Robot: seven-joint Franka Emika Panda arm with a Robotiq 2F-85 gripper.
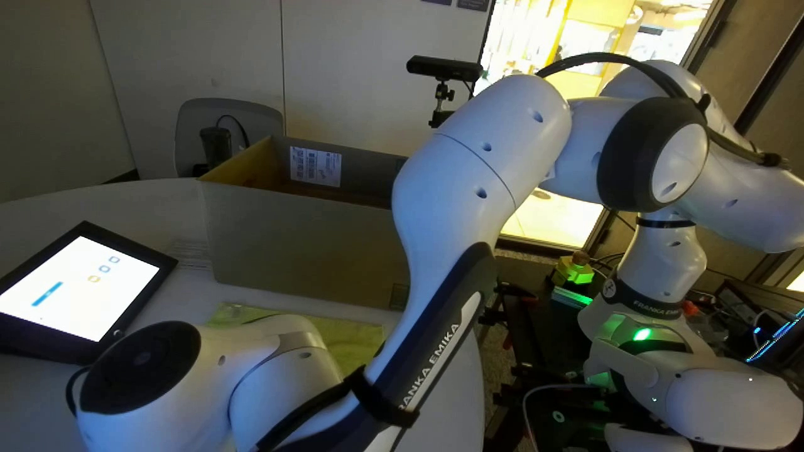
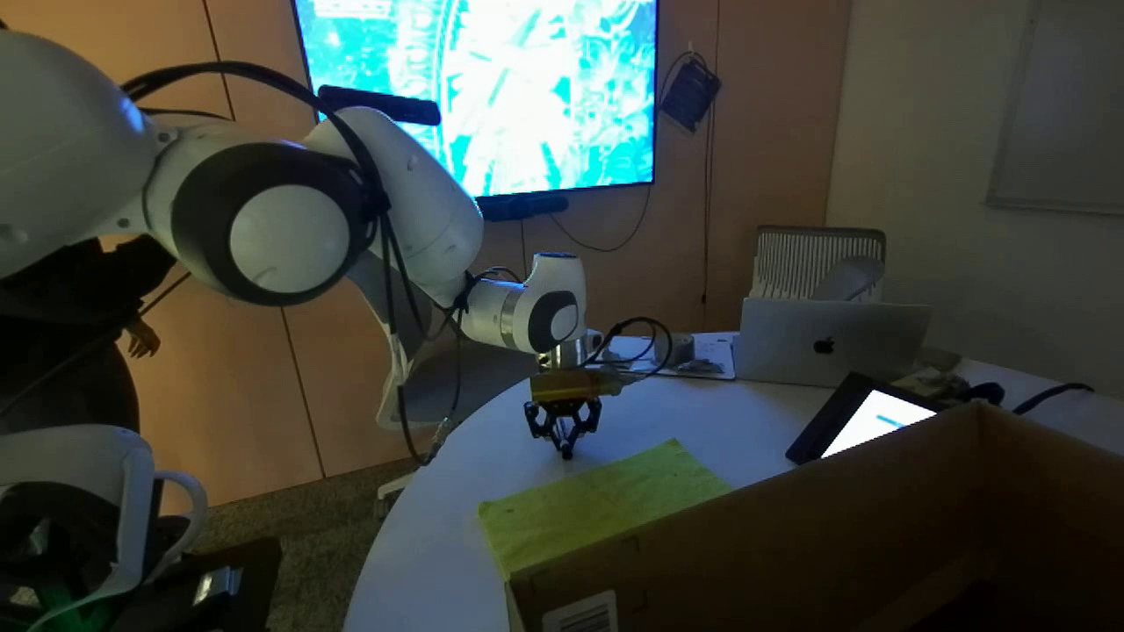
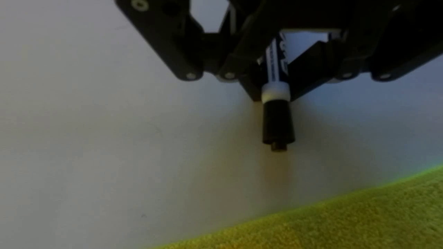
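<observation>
A marker (image 3: 276,118) with a black cap, a white band and a dark printed barrel is held between the fingertips of my gripper, which is shut on it. Its capped end points out past the fingers toward the viewer's bottom edge in the wrist view. In exterior view 2 the gripper (image 2: 564,430) hangs low over the white table (image 2: 443,516), behind the yellow-green cloth (image 2: 606,504). Whether the marker touches the table cannot be told. In exterior view 1 the gripper is out of sight, with only the arm (image 1: 286,354) showing.
A large open cardboard box (image 1: 309,241) stands on the table beside the cloth. Near it are a lit tablet (image 1: 83,286) and a silver laptop (image 2: 827,342). Bare tabletop surrounds the gripper, and the table's curved edge lies to its left in exterior view 2.
</observation>
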